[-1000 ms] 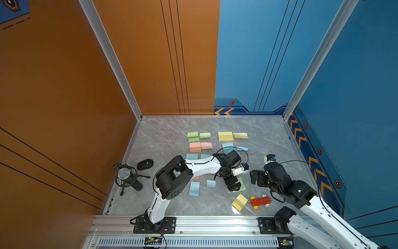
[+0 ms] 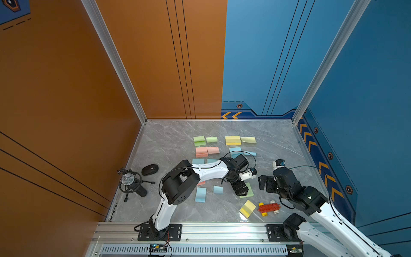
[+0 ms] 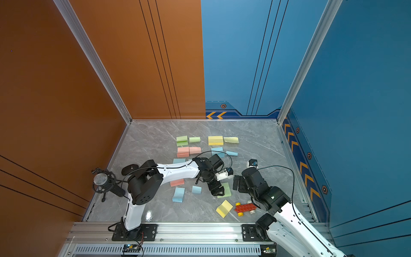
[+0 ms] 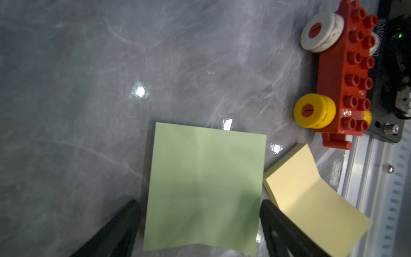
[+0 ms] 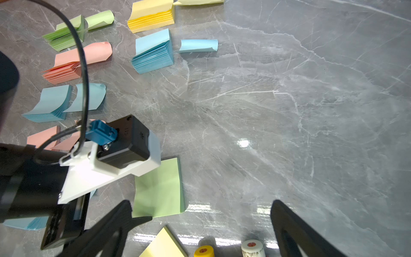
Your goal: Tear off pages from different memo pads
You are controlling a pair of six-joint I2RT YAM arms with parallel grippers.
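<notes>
My left gripper is low over a green memo pad, its fingers parted on either side of the pad's near half, as the left wrist view shows. Nearby lies a yellow memo pad with its top page bent. My right gripper hangs open above the table to the right. Toward the back, pads with curled loose pages lie in rows: green, yellow, pink, blue and teal. More blue pads lie at the front left.
A red brick car sits at the front right by the rail. A microphone and a black mouse are at the left. The right rear of the table is clear.
Very little differs: both arms stand almost where they were, with at most a slight shift of my left gripper over the green pad.
</notes>
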